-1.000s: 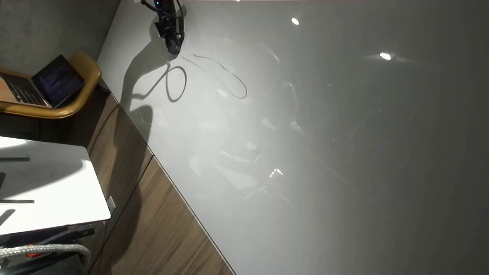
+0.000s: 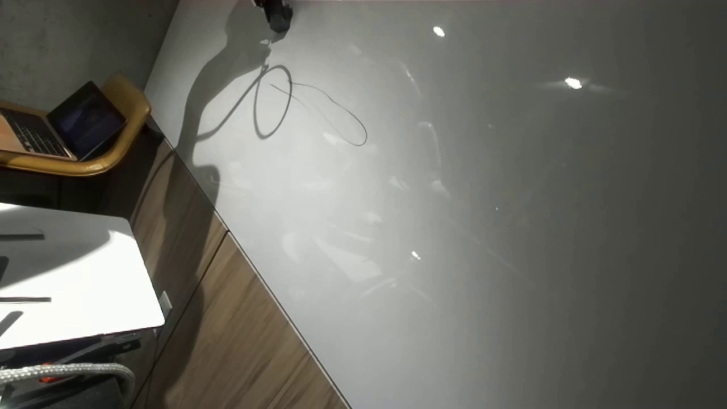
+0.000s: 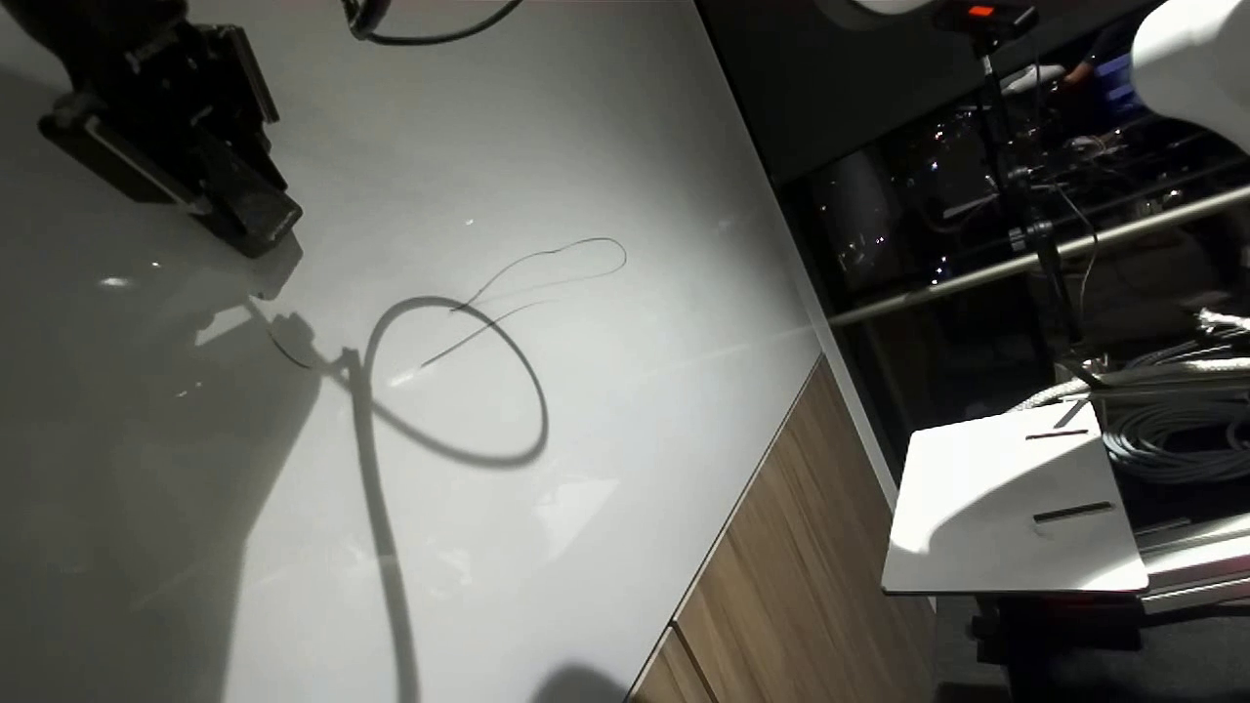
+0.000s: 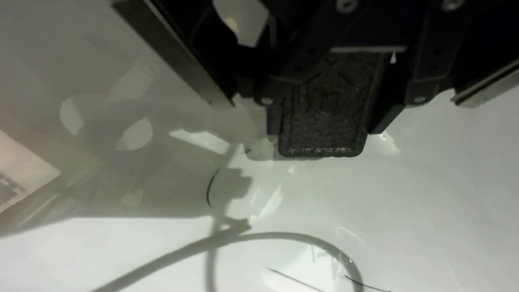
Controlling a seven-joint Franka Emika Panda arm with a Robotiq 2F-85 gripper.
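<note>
A dark, rough-faced rectangular block (image 4: pixel 331 107) sits between the two fingers of my gripper, which is shut on it. In exterior view 2 the black gripper (image 3: pixel 232 176) hangs at the upper left, and the block's end (image 3: pixel 260 221) sticks out past the fingers. Only the dark tip of this block (image 2: pixel 278 19) shows at the top edge of exterior view 1. The block appears to be held above the glossy grey table (image 2: pixel 477 204), where its shadow falls apart from it.
A thin dark wire (image 2: pixel 362 126) lies looped on the table; the thicker loop near it looks like a cable's shadow. Beyond the table's edge are a yellow chair (image 2: pixel 140 109) with a laptop (image 2: pixel 85 122) and a white board (image 2: pixel 88 272). Most of the tabletop is bare.
The shadow loop has shifted and grown. The thin wire stays put.
</note>
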